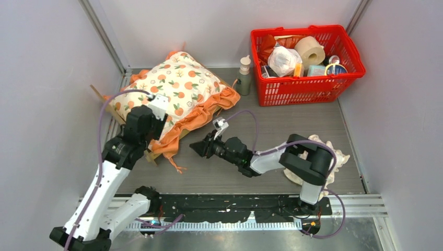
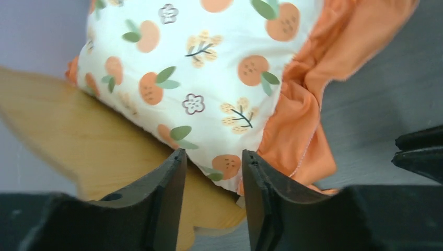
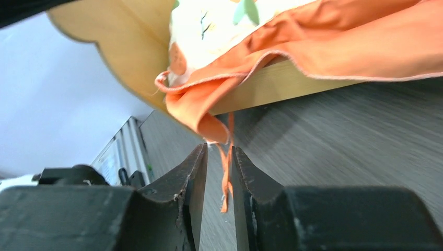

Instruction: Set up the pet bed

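The white pet-bed cushion [image 1: 167, 86] with oranges and a ruffled orange edge [image 1: 196, 117] rests on a tan wooden frame [image 3: 287, 83] in the back-left area. Orange ties dangle at its near corner. My left gripper is above the bed's near-left part, fingers apart, with cushion and frame seen below and nothing held. My right gripper sits low over the floor, right of the bed's near corner, facing the hanging orange ties; its fingers are somewhat apart with nothing visible held between them.
A red basket [image 1: 308, 94] of assorted items stands back right, with a bottle [image 1: 244, 81] beside the bed. A crumpled cream cloth [image 1: 338, 159] lies at the right, partly under the right arm. Open floor [image 1: 282, 123] is in the middle.
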